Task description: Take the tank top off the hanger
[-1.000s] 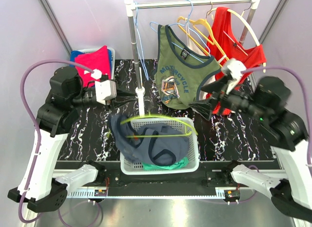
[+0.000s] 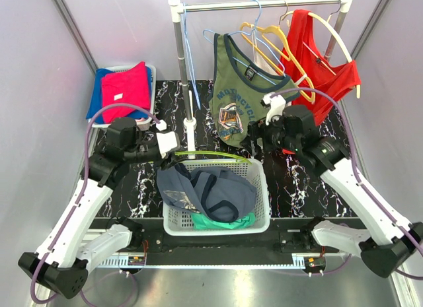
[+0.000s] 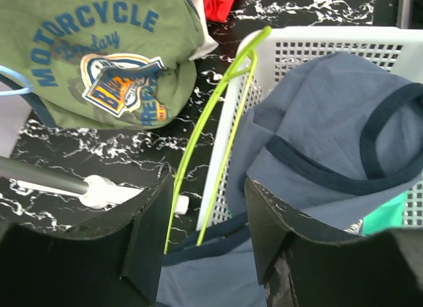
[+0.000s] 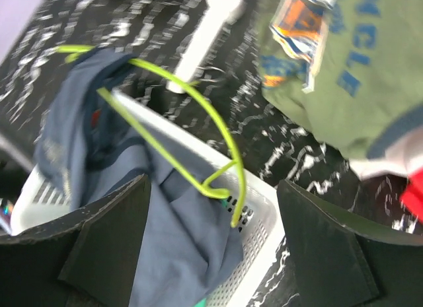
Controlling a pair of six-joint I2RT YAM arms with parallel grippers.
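A grey-blue tank top (image 2: pixel 225 191) with dark trim lies crumpled in the white basket. The green hanger (image 2: pixel 215 154) stretches above the basket's back rim; in the right wrist view, the tank top's cloth (image 4: pixel 99 72) covers part of the hanger (image 4: pixel 218 122) near its far end. My left gripper (image 2: pixel 172 164) is at the hanger's left end. Its fingers (image 3: pixel 149 238) stand apart, with hanger bars and dark-trimmed cloth showing in the gap; contact cannot be told. My right gripper (image 2: pixel 255 143) is open above the hanger's right end, nothing between its fingers.
The white basket (image 2: pixel 266 204) also holds green cloth (image 2: pixel 223 222). Behind it, a rack (image 2: pixel 264 3) carries a green tank top (image 2: pixel 241 99) and a red one (image 2: pixel 324 72). Another basket (image 2: pixel 153 99) with red and blue clothes stands at the back left.
My left gripper moved down and right to the hanger's left end. The right gripper moved inward. The hanger's outline now looks narrower from above.
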